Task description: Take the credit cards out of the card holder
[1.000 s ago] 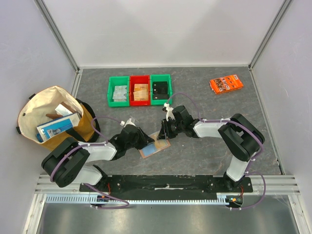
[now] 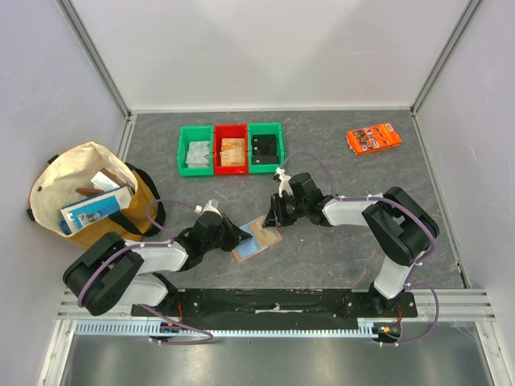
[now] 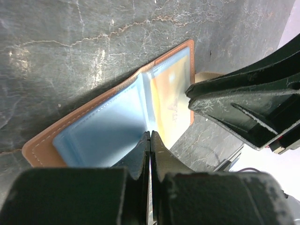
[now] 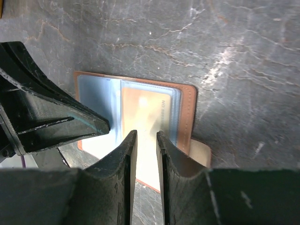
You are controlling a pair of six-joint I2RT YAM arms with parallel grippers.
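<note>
The card holder (image 2: pixel 269 244) lies unfolded on the table, brown-edged with clear sleeves. One half shows a plain light blue sleeve (image 3: pixel 105 124). In the other half, a tan card (image 4: pixel 143 110) is inside its clear sleeve. My left gripper is shut over the holder near its middle, and nothing shows between its fingers. My right gripper stands partly open above the tan card, its fingertips apart and empty. Whether either gripper's tips touch the sleeves I cannot tell.
Green and red bins (image 2: pixel 230 137) stand at the back, holding several cards and dark items. A tan bag (image 2: pixel 105 189) full of things sits at the left, and an orange packet (image 2: pixel 373 138) lies at the back right. Around the holder, the table is clear.
My left gripper has drawn back slightly to the left. The right gripper has shifted a little to the right. The card holder stays in about the same place.
</note>
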